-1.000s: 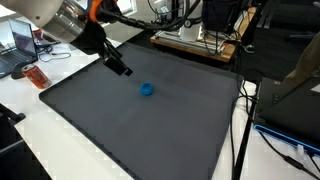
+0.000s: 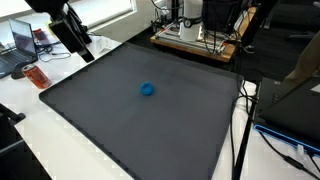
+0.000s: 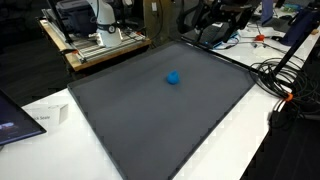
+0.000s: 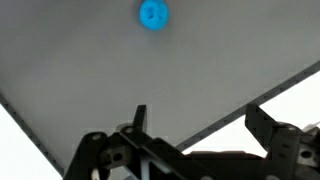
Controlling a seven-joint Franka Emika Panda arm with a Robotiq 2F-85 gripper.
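A small round blue object [image 2: 147,89] lies alone on the dark grey board [image 2: 120,125]. The wrist view has this blue piece [image 4: 154,14] at its top edge, with a darker blue spot at its centre. My gripper is open, its two black fingers wide apart, and only bare board and a strip of white table show between them. In exterior view 1 the gripper [image 2: 84,52] is over the board's far-left edge, well to the left of the blue object and apart from it.
An orange can [image 2: 36,77] stands beside the board's left corner, near a laptop [image 2: 22,40]. Cables [image 3: 275,80] run along the board's far side in exterior view 2. Most of the board is clear.
The gripper has moved left across the far part of the board, away from the blue object. The blue object has stayed where it was.
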